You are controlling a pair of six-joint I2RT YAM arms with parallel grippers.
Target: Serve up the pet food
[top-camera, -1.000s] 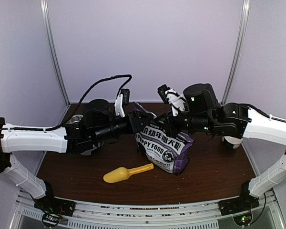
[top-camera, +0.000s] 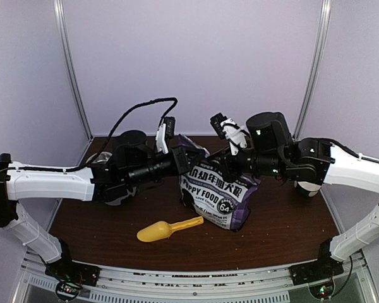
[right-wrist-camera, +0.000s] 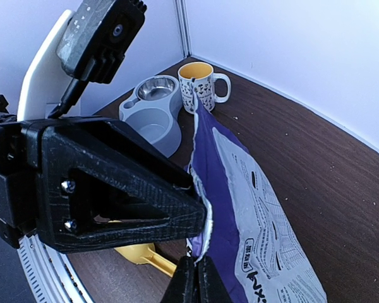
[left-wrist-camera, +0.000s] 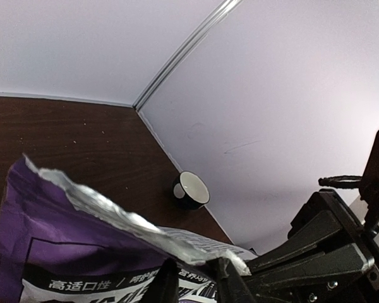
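A purple and white pet food bag [top-camera: 215, 196] stands mid-table; its silver top edge rises between both grippers. My left gripper [top-camera: 191, 161] is at the bag's top left; in the left wrist view its fingertips [left-wrist-camera: 226, 287] are at that edge, their opening unclear. My right gripper [top-camera: 227, 165] is shut at the top, the bag's thin edge [right-wrist-camera: 204, 227] at its fingers. A yellow scoop [top-camera: 158, 231] lies in front. A grey double bowl [right-wrist-camera: 150, 126] stands at the left, mostly hidden in the top view.
A patterned mug [right-wrist-camera: 196, 82] stands beside the double bowl. A black and white cup [left-wrist-camera: 192, 188] is at the right edge. Bare table [top-camera: 278, 233] shows at the front right.
Both arms and the bag's top have shifted very slightly to the right; otherwise little differs.
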